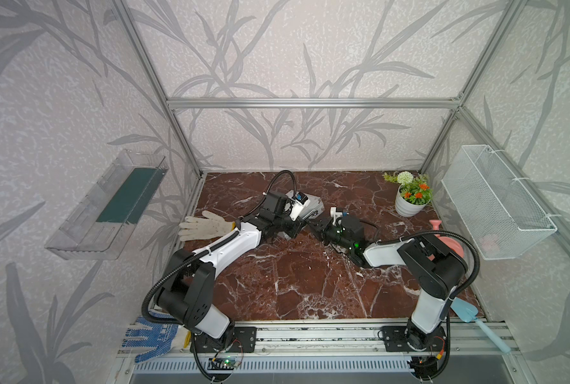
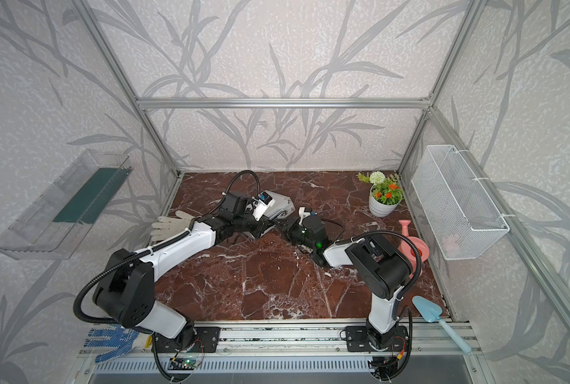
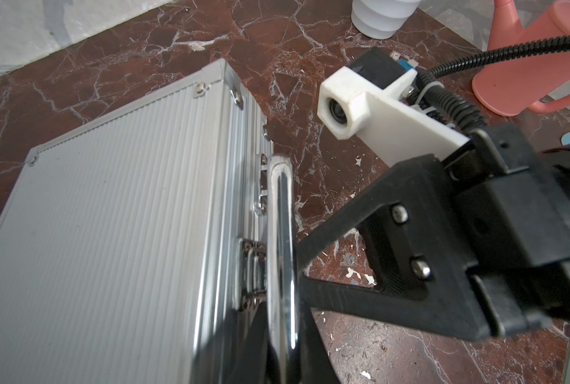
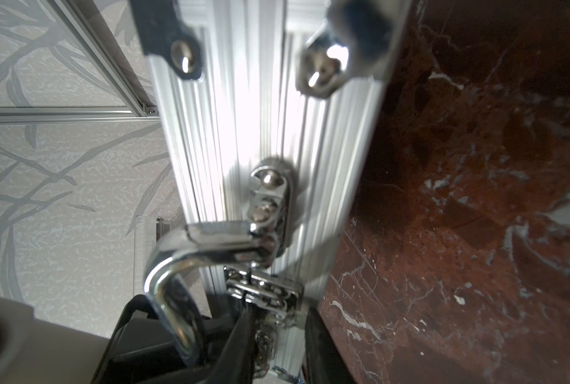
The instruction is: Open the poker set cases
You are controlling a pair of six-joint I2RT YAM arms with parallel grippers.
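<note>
An aluminium case (image 3: 118, 230) lies at the centre of the table, partly hidden by both arms in the top views. My left gripper (image 1: 297, 224) is shut on the case's chrome handle (image 3: 278, 211). My right gripper faces the case's latch side, part open, with a latch just beyond its fingertips; in the left wrist view its fingers reach behind the handle. Whether it touches the latch I cannot tell.
A flower pot (image 1: 410, 204) stands at the back right, with a pink watering can (image 3: 528, 76) in front of it. A glove (image 1: 204, 225) lies at the left. The back of the table is clear except for the flower pot at the right.
</note>
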